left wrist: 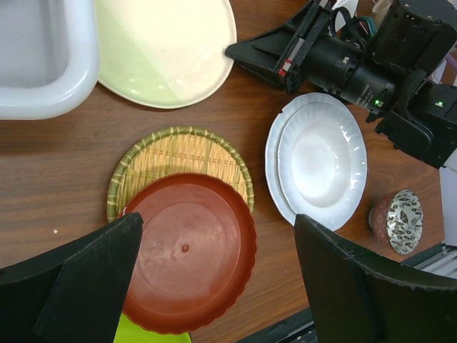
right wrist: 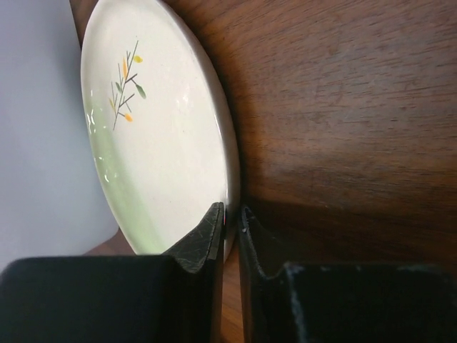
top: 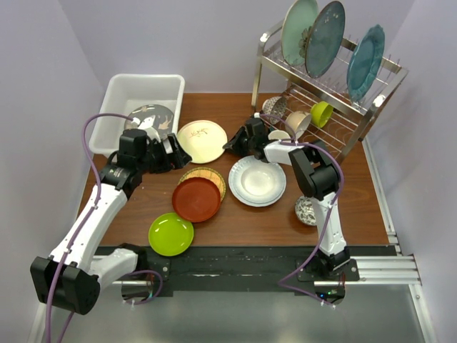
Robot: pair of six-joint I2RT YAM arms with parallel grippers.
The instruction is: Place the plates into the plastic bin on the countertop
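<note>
The cream plate (top: 202,136) with a sprig pattern lies flat beside the white bin (top: 116,100), which holds a grey plate (top: 149,111). My right gripper (top: 230,148) is at the cream plate's right rim, fingertips close together around the edge (right wrist: 229,171); whether they grip it is unclear. My left gripper (top: 173,152) hangs open above the table, left of that plate. A red plate (top: 196,200) rests on a woven plate (top: 204,174); a green plate (top: 171,235) is at the front, and white plates (top: 258,180) are stacked at centre right.
A steel rack (top: 282,66) at the back right holds upright plates and several cups. A patterned bowl (top: 305,211) sits at the front right. Bare tabletop shows at the left front and the right.
</note>
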